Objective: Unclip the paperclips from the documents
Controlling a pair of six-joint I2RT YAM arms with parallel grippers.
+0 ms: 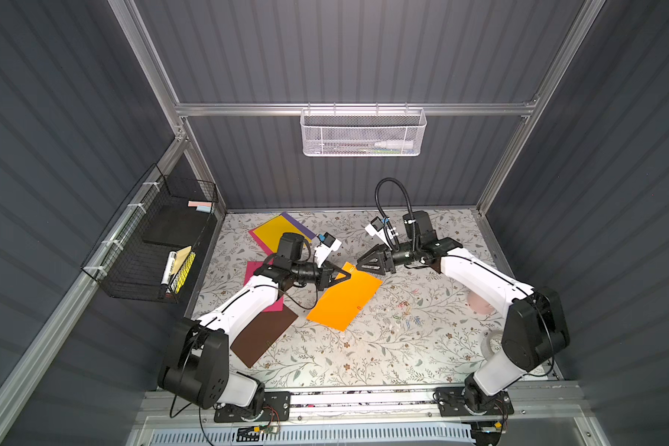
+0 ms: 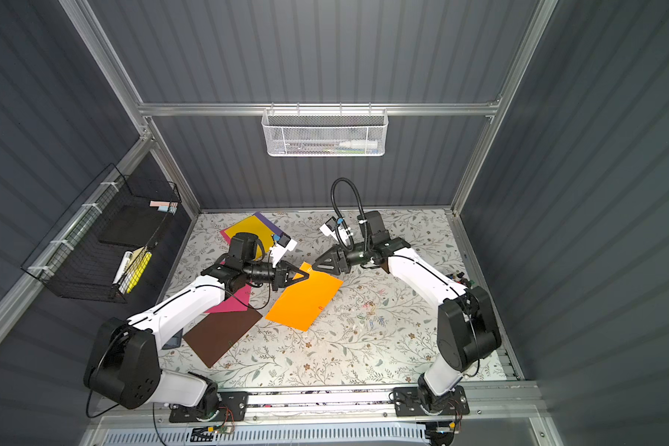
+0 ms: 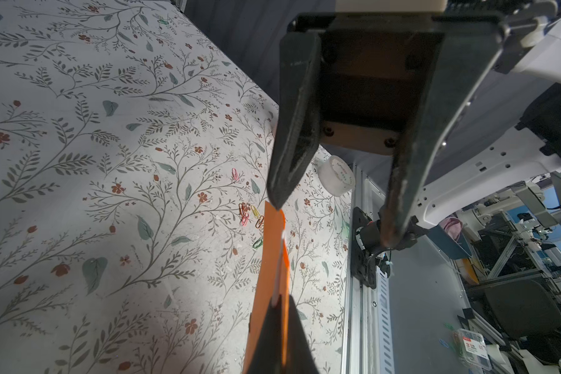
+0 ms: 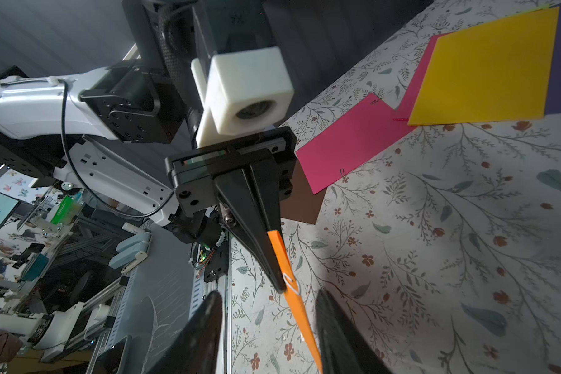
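An orange document [image 1: 341, 297] hangs from my left gripper [image 1: 343, 276], which is shut on it near the top edge. In the right wrist view a pale paperclip [image 4: 289, 281] sits on that sheet beside the left fingertips. My right gripper [image 1: 362, 264] is part open over the sheet's top corner with nothing between its fingers, its fingertips apart from the paper in the right wrist view. Loose coloured paperclips [image 3: 244, 213] lie on the patterned table.
Pink [image 4: 349, 143], yellow [image 4: 479, 68] and brown [image 1: 263, 334] sheets lie at the left. A tape roll [image 3: 336, 177] sits at the right. A black wire basket [image 1: 148, 252] hangs on the left wall, a white one [image 1: 362, 133] at the back.
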